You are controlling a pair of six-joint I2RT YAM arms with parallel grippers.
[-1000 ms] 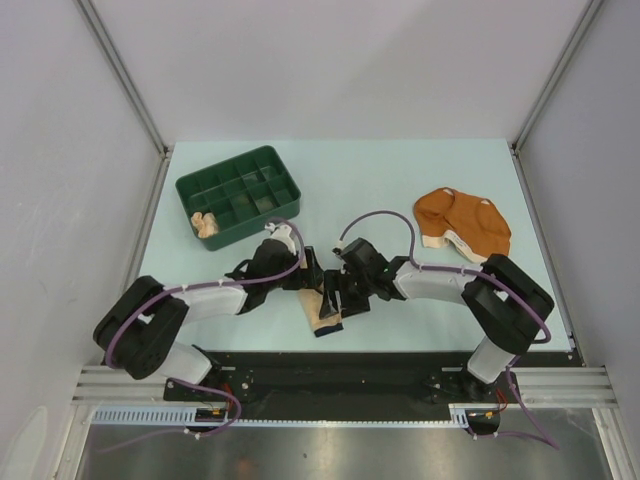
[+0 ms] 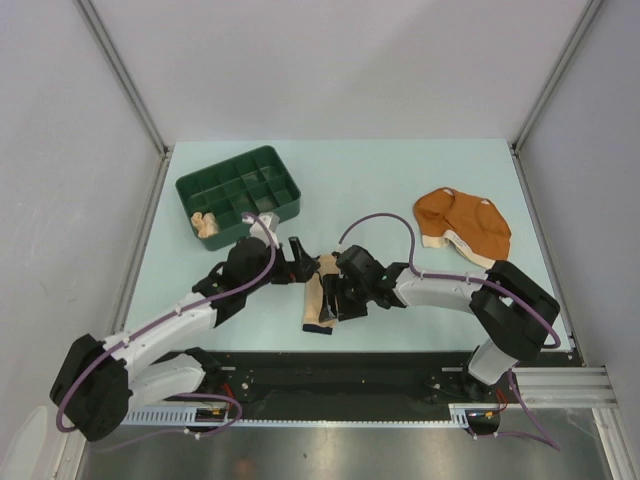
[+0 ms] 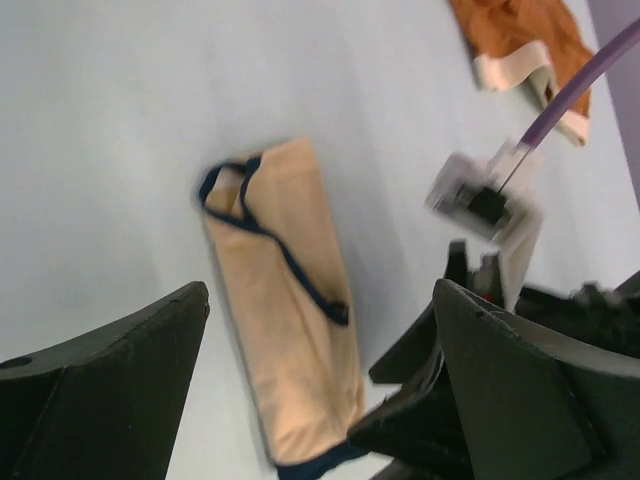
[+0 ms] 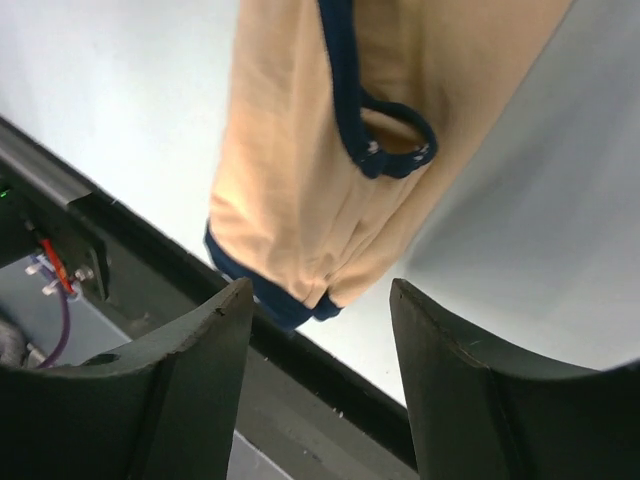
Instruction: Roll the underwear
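Note:
The beige underwear [image 2: 314,305] with navy bands lies folded in a long strip near the table's front edge; it shows whole in the left wrist view [image 3: 280,350] and close up in the right wrist view [image 4: 290,200]. My left gripper [image 2: 305,258] hangs open above and left of its upper end, nothing between its fingers. My right gripper [image 2: 336,310] is low over the near end; in its own view its fingertips [image 4: 230,300] stand apart either side of the navy hem, with no clear grip on the cloth.
A green compartment box [image 2: 250,180] with a beige rolled item [image 2: 203,222] stands at the back left. A rust-orange cloth pile [image 2: 460,220] lies at the right. The back middle of the table is clear.
My left gripper has risen and drawn back to the left, off the underwear. The underwear lies straighter than a second ago, and my right gripper has shifted slightly.

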